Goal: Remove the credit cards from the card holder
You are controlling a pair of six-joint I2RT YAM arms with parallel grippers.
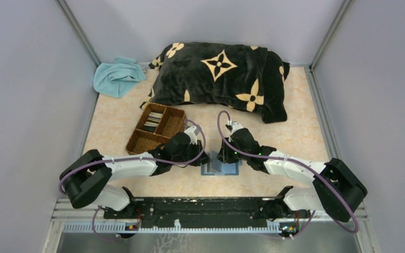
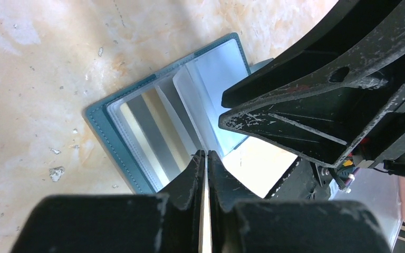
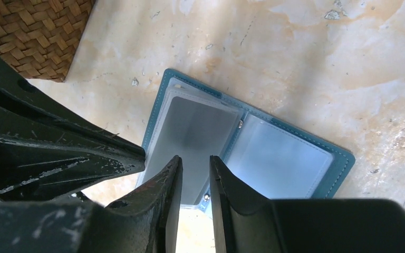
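The blue-green card holder [image 1: 228, 168] lies open on the table between my two grippers, its clear sleeves partly raised. In the left wrist view, grey and cream card edges [image 2: 155, 129] show under the sleeves. My left gripper is over the holder's near edge with its fingertips almost together and a thin gap between them; whether a sleeve or card is caught there does not show. In the right wrist view, my right gripper stands open over the holder, in front of a grey card [image 3: 195, 137] in its sleeve. The gap between its fingers looks empty.
A brown woven basket [image 1: 179, 123] with compartments stands behind the left arm, several cards [image 1: 153, 122] in one of them. A dark patterned cushion [image 1: 200, 79] and a light blue cloth [image 1: 117, 78] lie at the back. The table to the right is clear.
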